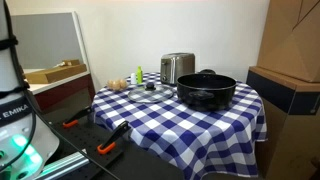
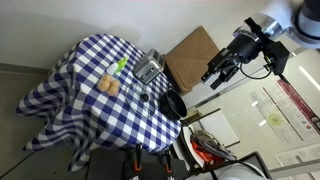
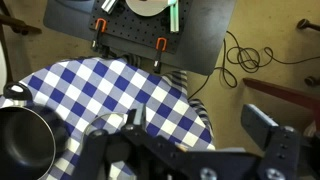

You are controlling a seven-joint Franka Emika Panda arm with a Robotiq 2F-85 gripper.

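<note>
My gripper is open, its two dark fingers wide apart with nothing between them. In the second exterior view the gripper point(image 2: 212, 74) hangs in the air to the right of the table, well clear of the objects. A black pot point(image 1: 207, 94) stands on the checkered cloth, and the wrist view has the same pot point(image 3: 28, 142) at the left edge. A clear glass lid point(image 1: 150, 94) with a dark knob lies on the cloth beside it. The steel toaster point(image 1: 178, 67) is behind them. The first exterior view does not include the gripper.
Round brown items point(image 2: 108, 85) and a green bottle point(image 1: 139, 74) stand near the toaster. The blue-and-white tablecloth point(image 1: 190, 132) is bare along the front. Orange-handled clamps point(image 3: 161, 44) sit on the dark base plate edge. Cardboard boxes point(image 1: 290, 110) rise beside the table.
</note>
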